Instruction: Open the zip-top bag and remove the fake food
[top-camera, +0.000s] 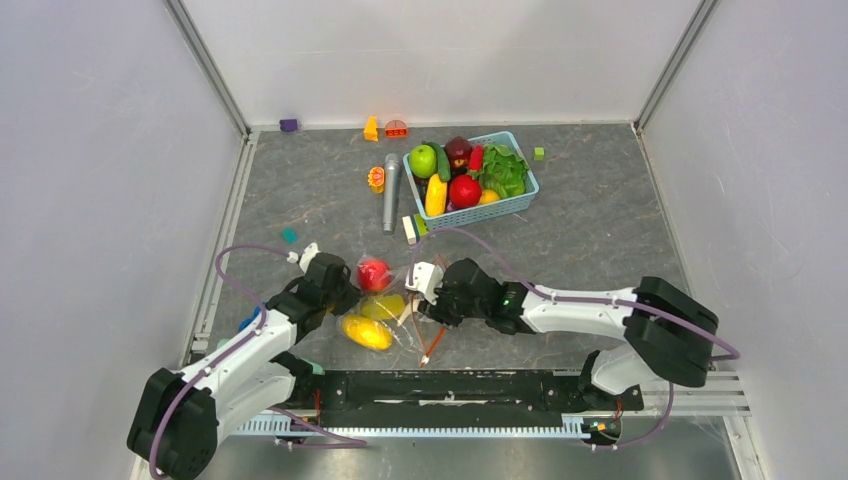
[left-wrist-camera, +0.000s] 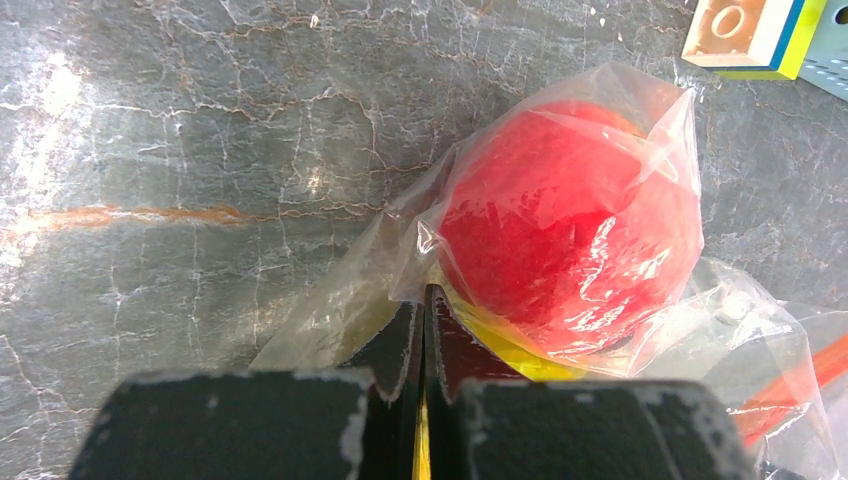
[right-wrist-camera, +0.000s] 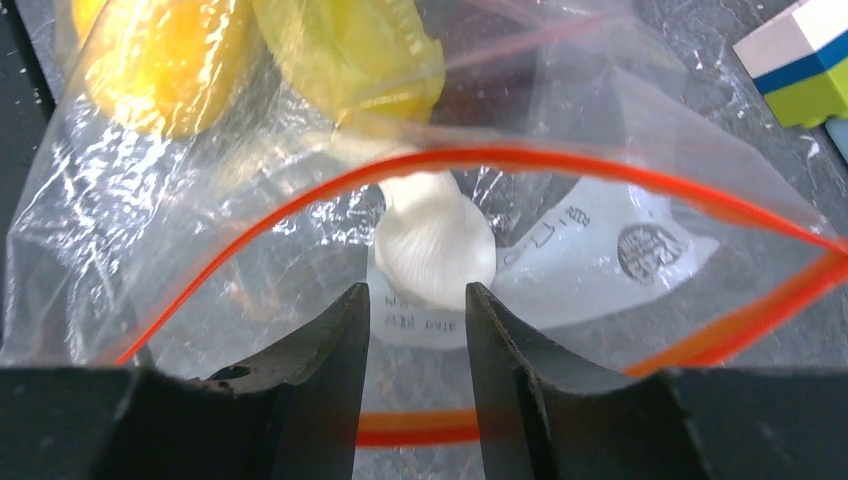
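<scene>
The clear zip bag (top-camera: 400, 330) with an orange zip lies at the near middle, holding red food (left-wrist-camera: 570, 230), yellow food (right-wrist-camera: 170, 70), a translucent yellow piece (right-wrist-camera: 350, 50) and a white piece (right-wrist-camera: 435, 250). My left gripper is shut at the bag's left side, just beside the red food; whether film is pinched in it is unclear. My right gripper is at the open-looking zip end, fingertips a little apart over the film and white piece; I cannot tell whether it grips film.
A blue basket (top-camera: 505, 207) of fake produce stands behind, with a grey cylinder (top-camera: 390, 200) left of it and small blocks (top-camera: 408, 230) nearby. The table is clear to the right behind my right arm.
</scene>
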